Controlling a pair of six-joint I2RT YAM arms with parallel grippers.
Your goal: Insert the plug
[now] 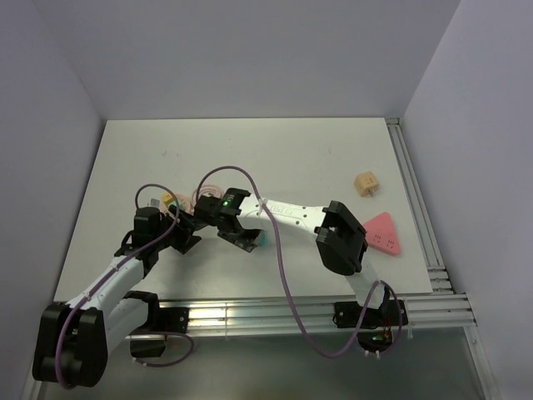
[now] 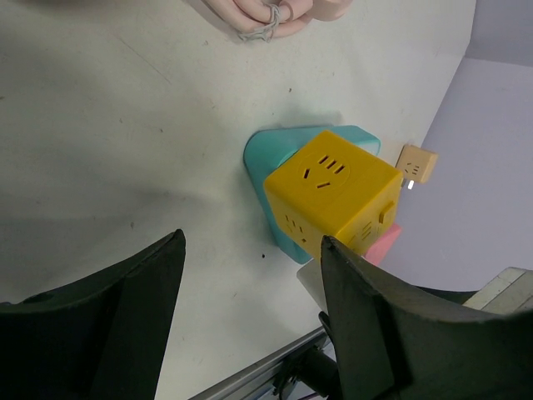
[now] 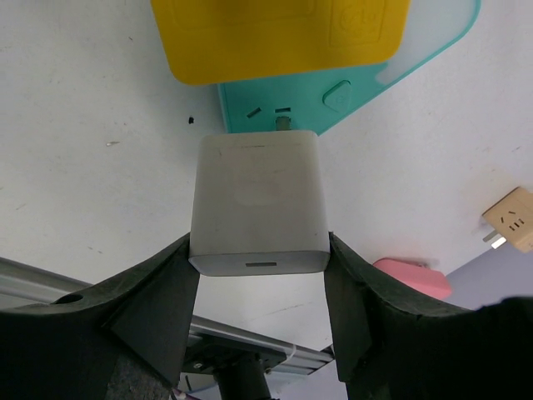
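Note:
My right gripper is shut on a grey plug [image 3: 258, 200], whose prong reaches the slotted face of a teal block [image 3: 291, 100]; whether it is inside a slot I cannot tell. A yellow socket block [image 2: 333, 183] sits on or against the teal block. My left gripper is low beside them, fingers apart in its wrist view with bare table visible between; it grips nothing. In the top view both grippers largely hide the blocks.
A beige adapter [image 1: 366, 183] and a pink triangular piece [image 1: 381, 233] lie at the right. Coiled pink cable [image 2: 266, 17] lies near the blocks. The back of the table [image 1: 266, 150] is clear.

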